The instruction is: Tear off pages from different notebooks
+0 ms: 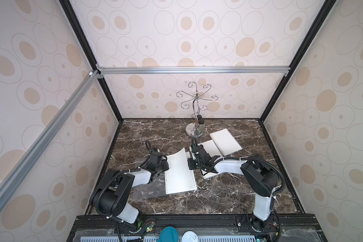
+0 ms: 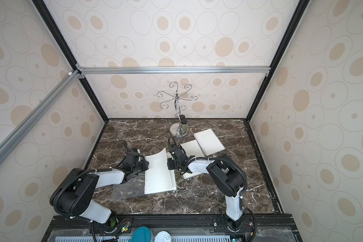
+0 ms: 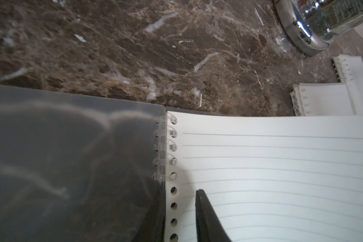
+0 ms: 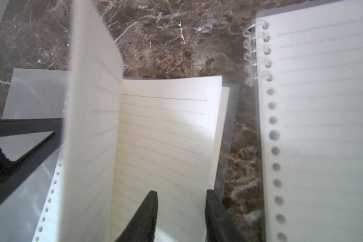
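The left notebook (image 1: 180, 177) lies open, lined, with its clear cover (image 3: 68, 153) folded out to the left. At its ring-bound edge my left gripper is shut on the strip by the punched holes, several of which show free of rings. A lined page (image 4: 94, 133) stands raised and curled in the right wrist view, with the left gripper's dark finger (image 4: 24, 161) beyond it. Over the right part of the same notebook my right gripper holds its fingers part open, the lower page's edge near one fingertip; nothing shows gripped there.
A second ring-bound notebook (image 4: 322, 121) lies close to the right, partly under the right arm. A third notebook (image 1: 225, 141) overlaps it at the back. A metal stand (image 1: 194, 129) with a jar rises behind. Bare table remains at the front right.
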